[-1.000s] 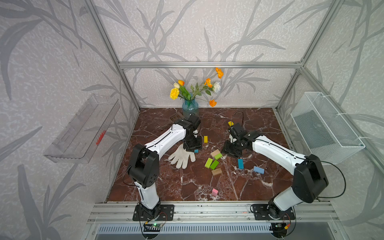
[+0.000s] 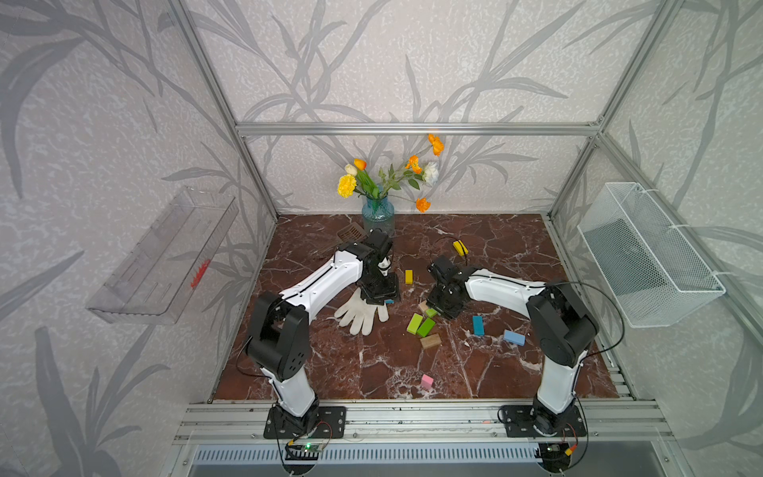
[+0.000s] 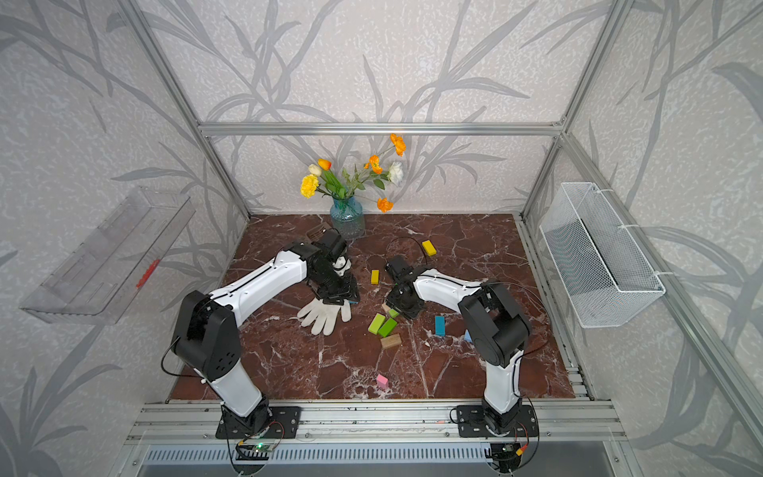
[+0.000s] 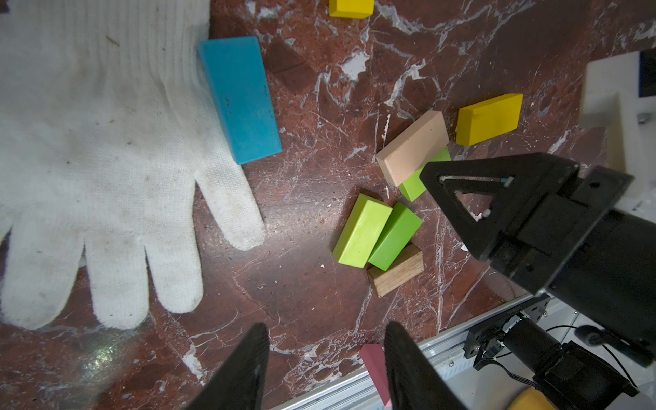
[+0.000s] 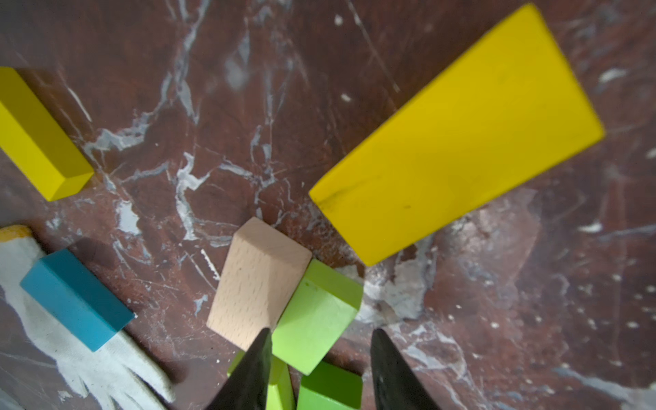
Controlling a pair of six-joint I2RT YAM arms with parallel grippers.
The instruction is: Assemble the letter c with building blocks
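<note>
In the right wrist view, a light green block (image 5: 316, 316) lies against a pale wooden block (image 5: 257, 276), just above the open fingers of my right gripper. Darker green (image 5: 330, 386) and yellow-green blocks sit below them; yellow blocks (image 5: 456, 134) are above. My left gripper hangs over the table beside a white glove (image 4: 116, 171), open with nothing between its fingers; a blue block (image 4: 237, 99) lies on the glove's edge. A brown wooden block (image 4: 396, 272) and a pink block (image 4: 374, 374) show in the left wrist view.
A vase of flowers (image 2: 378, 211) stands at the back. A clear tray (image 2: 171, 254) and a white mesh basket (image 2: 647, 254) are at the sides. Blue blocks (image 2: 477, 324) lie at front right. The front left of the table is mostly clear.
The right arm has moved leftward and down, its gripper now over the green and pale blocks. The left arm has shifted slightly toward the front.
</note>
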